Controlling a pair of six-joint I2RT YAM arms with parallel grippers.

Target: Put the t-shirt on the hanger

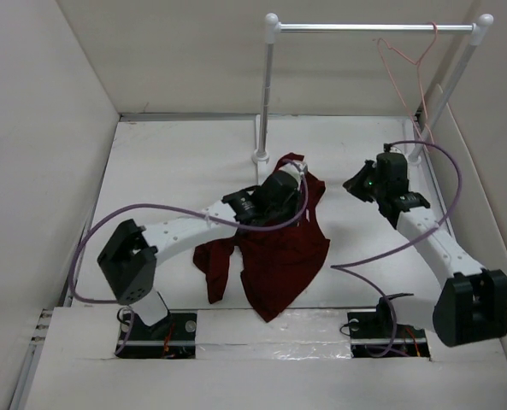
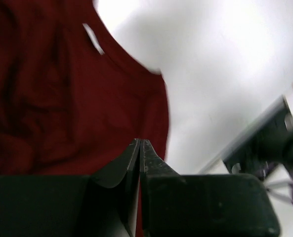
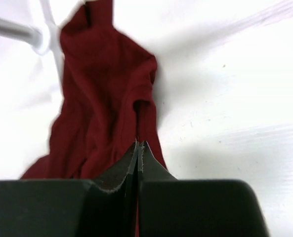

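Observation:
A dark red T-shirt lies crumpled on the white table, its upper end near the rack's left post. My left gripper is shut over the shirt, with no fabric clearly between its fingers; in the top view the arm hides part of the cloth. My right gripper is shut and stands to the right of the shirt, its fingertips pointing toward it. A pink hanger hangs from the rail at the upper right.
The rack's rail spans the back, on posts left and right. Bare table lies to the left and between shirt and right post. Side walls bound the space, and purple cables loop over both arms.

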